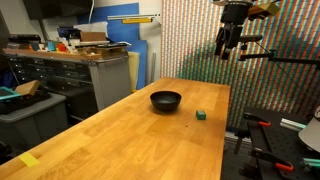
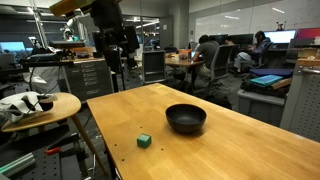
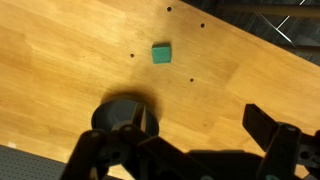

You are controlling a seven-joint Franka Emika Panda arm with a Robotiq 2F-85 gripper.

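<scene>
On the wooden table lies a small green block (image 1: 201,115), near its edge by the robot base; the wrist view shows the same green block (image 3: 162,53) above the middle. A round black bowl (image 2: 186,119) stands upright a short way from it and looks empty. My gripper (image 1: 224,52) hangs well above the table, touching neither the block nor the bowl. In the wrist view the gripper has its two dark fingers (image 3: 262,124) wide apart, with bare wood between them. One finger partly covers the bowl (image 3: 128,108) there.
Most of the wooden table (image 1: 110,130) is bare. A yellow strip (image 1: 29,159) lies at its near left end. The black robot base (image 1: 275,150) stands beside the table, and a corrugated screen (image 1: 195,50) rises behind.
</scene>
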